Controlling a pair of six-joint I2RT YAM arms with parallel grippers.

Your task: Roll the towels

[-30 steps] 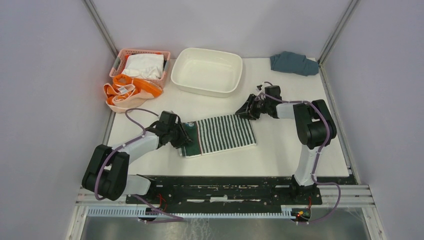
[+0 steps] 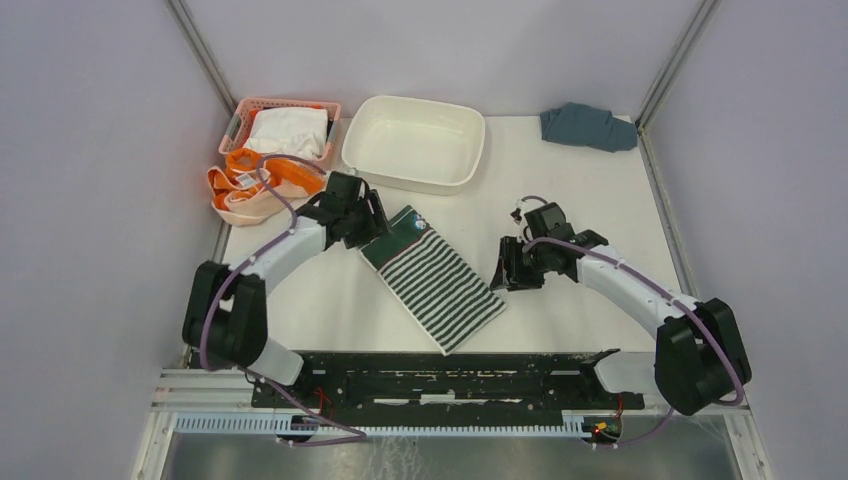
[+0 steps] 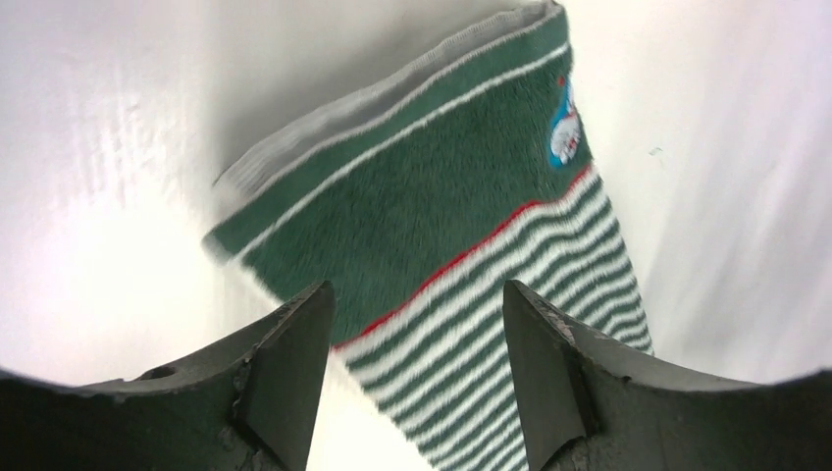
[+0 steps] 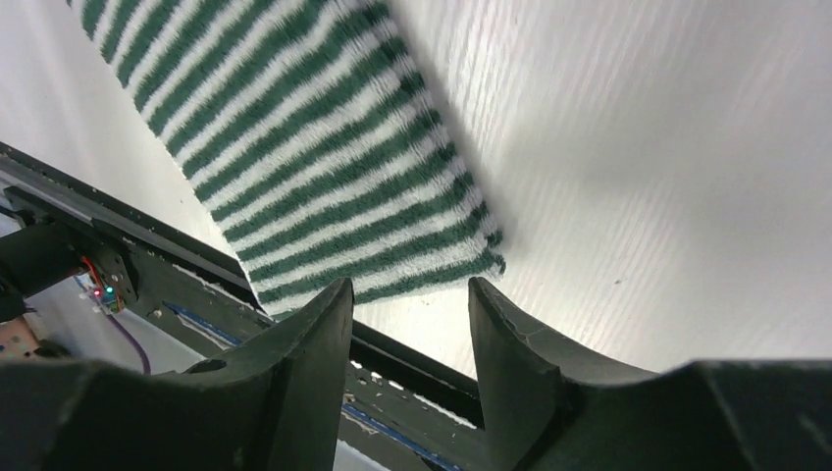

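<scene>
A folded green-and-white striped towel (image 2: 440, 282) lies slantwise on the table, its plain green end with a small emblem at upper left and its striped end at lower right. My left gripper (image 2: 376, 232) hovers by the green end; in the left wrist view its fingers (image 3: 285, 378) are parted above the towel with nothing between them. Near the striped end's right-hand corner is my right gripper (image 2: 502, 278). Its fingers (image 4: 319, 363) stand apart in the right wrist view, just past the towel's end edge, and no cloth is gripped.
An empty white bin (image 2: 415, 140) stands at the back middle. Left of it is a pink basket (image 2: 240, 128) holding white cloth, with an orange cloth (image 2: 255, 185) before it. A dark blue folded cloth (image 2: 588, 127) lies at back right. Bare table surrounds the towel.
The towel has turned clockwise from nearly level to a steep slant. My left gripper moved toward the back, and my right gripper came toward the front; both now stand off the cloth.
</scene>
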